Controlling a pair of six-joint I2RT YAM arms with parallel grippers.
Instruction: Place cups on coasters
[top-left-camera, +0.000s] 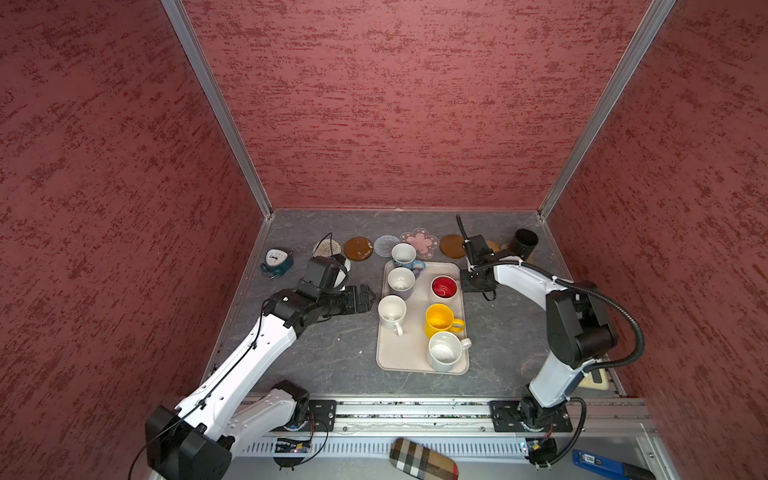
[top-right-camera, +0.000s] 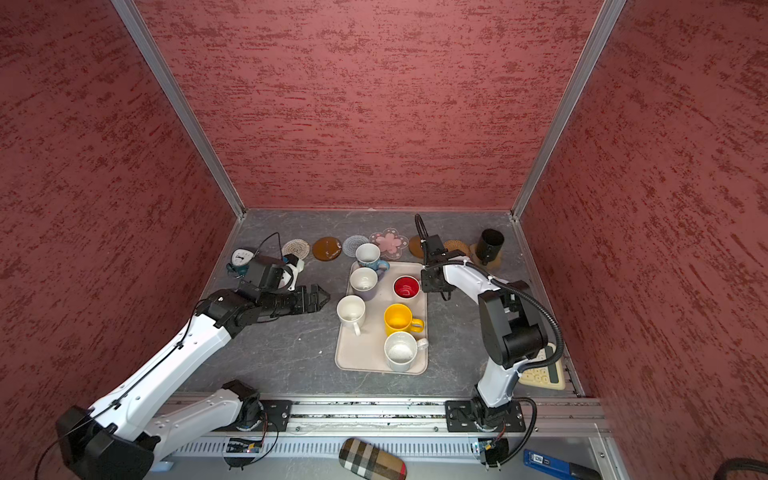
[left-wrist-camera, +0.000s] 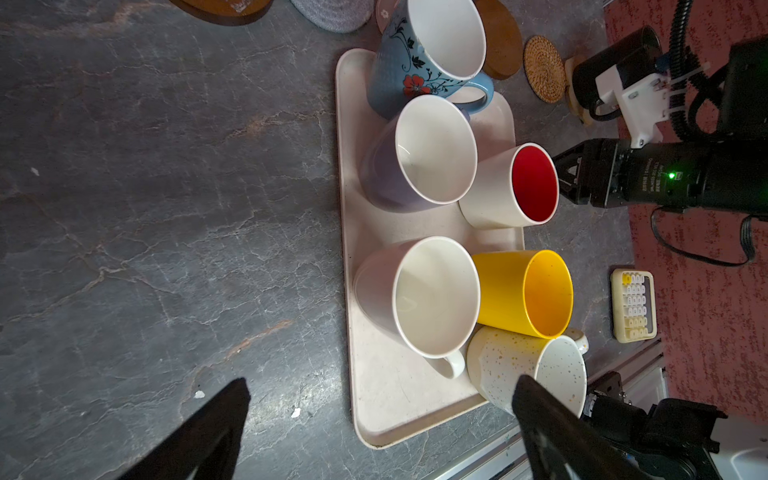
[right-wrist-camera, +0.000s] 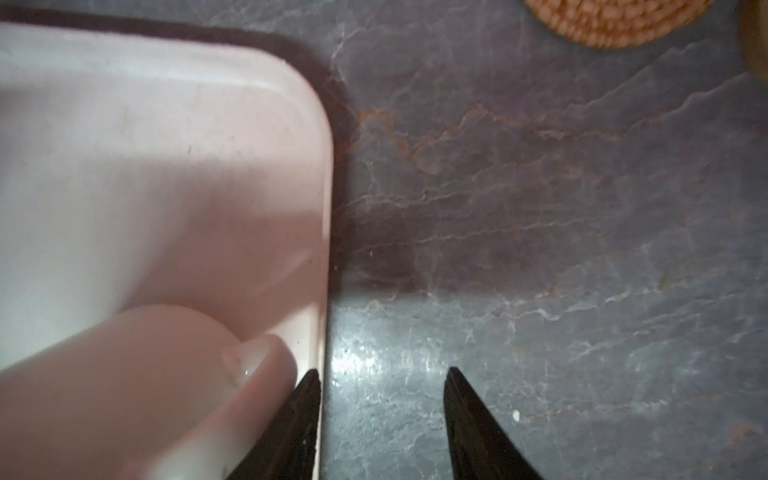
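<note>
My right gripper (top-right-camera: 434, 281) is low at the tray's right edge beside the red-lined white cup (top-left-camera: 444, 290); in the right wrist view its left fingertip meets that cup's handle (right-wrist-camera: 264, 360), though whether it grips is unclear. My left gripper (top-left-camera: 358, 297) stands open over the table left of the tray (top-left-camera: 390, 357). The tray also holds a blue flowered mug (left-wrist-camera: 388, 72), lilac cup (left-wrist-camera: 384, 168), white cup (left-wrist-camera: 376, 296), yellow cup (left-wrist-camera: 504, 288) and speckled mug (left-wrist-camera: 504, 368). Coasters (top-left-camera: 358, 248) line the back; a black mug (top-right-camera: 490, 248) sits on the rightmost.
A teal clock with a white face (top-left-camera: 274, 266) sits at the back left. A calculator (top-right-camera: 544, 374) lies front right. Bare table (top-left-camera: 328, 352) shows left of the tray and to its right.
</note>
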